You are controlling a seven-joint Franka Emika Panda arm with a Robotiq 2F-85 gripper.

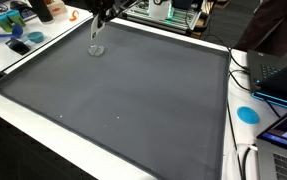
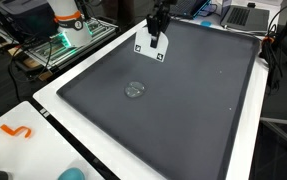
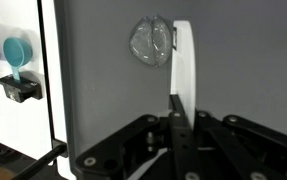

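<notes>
A flat white piece (image 2: 151, 47) with black squares near its lower corners is held in my shut gripper (image 2: 160, 27). In the wrist view the white piece (image 3: 184, 65) appears nearly edge-on, reaching from the dark fingers out past a clear round item. That clear item (image 3: 151, 41) lies on the grey mat and has a line across its middle. From the first exterior view, the white piece (image 1: 96, 33) stands just behind or above the clear item (image 1: 96, 50); whether they touch, I cannot tell. The second exterior view shows the clear item (image 2: 135, 89) apart from it.
Most of the grey mat (image 1: 133, 100) is bare. A teal cup (image 3: 17, 51) and a small black object (image 3: 20, 89) stand outside its edge. A blue disc (image 1: 248, 115) and laptops (image 1: 281, 82) are on the right side of exterior view 1.
</notes>
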